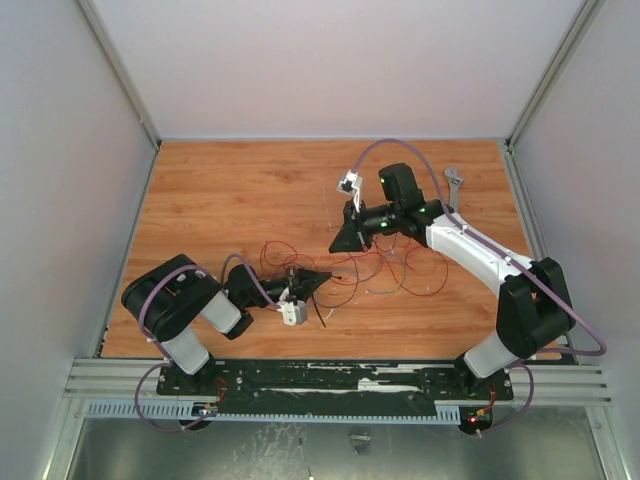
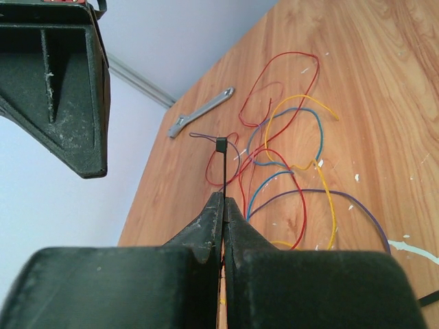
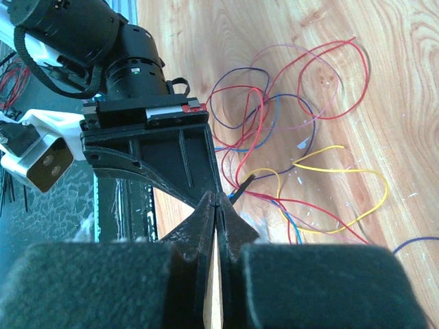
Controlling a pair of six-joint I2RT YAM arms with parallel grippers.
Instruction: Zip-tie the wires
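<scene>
My left gripper is shut, a thin black zip tie (image 2: 223, 171) upright between its fingertips with its small head (image 2: 221, 144) on top. Red, yellow, blue and purple wires (image 3: 346, 171) lie loosely tangled on the wooden table (image 1: 230, 190). My right gripper is shut, nothing visible between its fingertips, held above and to the back right of the left one in the top view. A dark strip (image 1: 318, 313) lies or hangs just below the left gripper there.
A steel wrench (image 2: 202, 111) lies at the table's right. The back left of the table is clear; walls stand at the back and both sides.
</scene>
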